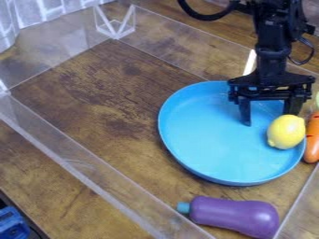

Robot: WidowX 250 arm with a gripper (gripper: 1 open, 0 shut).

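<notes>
My black gripper (270,105) is lowered over the right back of a blue round plate (214,140), its fingers open and reaching down behind a yellow lemon (285,133). The lemon lies on the plate's right side. An orange carrot (312,147) lies at the right edge of the view, just beside the plate. A purple eggplant (237,217) lies in front of the plate.
Clear plastic walls border the wooden surface (88,103), which is empty on the left. A small light object behind my arm is mostly hidden.
</notes>
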